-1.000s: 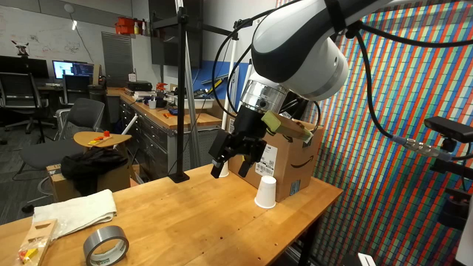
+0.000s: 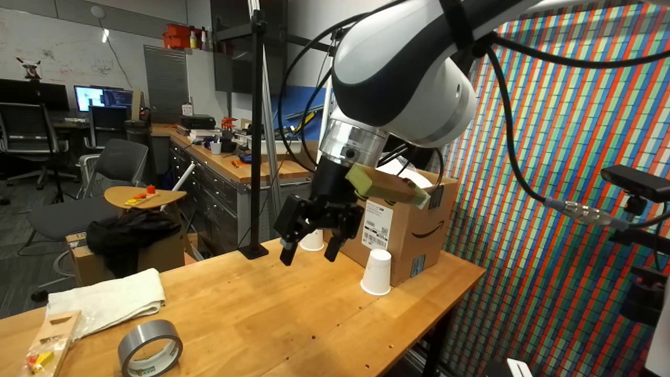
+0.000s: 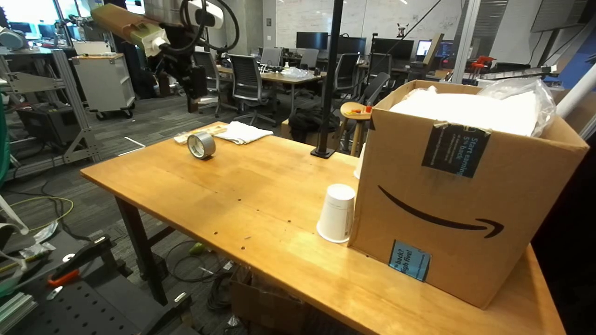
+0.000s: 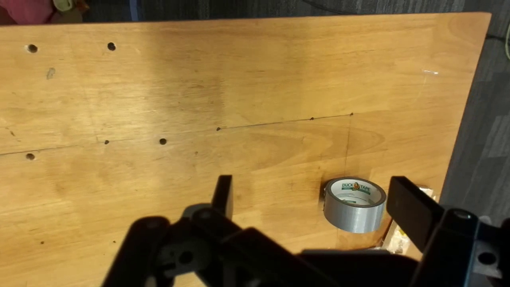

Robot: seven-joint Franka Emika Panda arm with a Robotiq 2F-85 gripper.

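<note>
My gripper [image 2: 308,256] hangs above the wooden table, its black fingers spread wide and nothing between them. In the wrist view the gap between the fingers lies over bare wood, and a grey roll of duct tape [image 4: 354,217] shows near the right finger [image 4: 412,210], below it on the table. That tape roll [image 2: 129,348] stands at the table's near left in exterior view 1. One upside-down white paper cup [image 2: 377,272] stands beside the cardboard box [image 2: 411,229]. A second white cup [image 2: 312,241] is partly hidden behind my gripper.
A folded white cloth [image 2: 107,301] and a wooden piece in plastic wrap [image 2: 63,330] lie near the tape. A black post [image 2: 255,157] rises from the table's far edge. The table's middle [image 3: 262,184] is clear.
In exterior view 1 the arm and gripper have moved left and slightly lower. The fingers stay apart; tape, cups and box have not moved.
</note>
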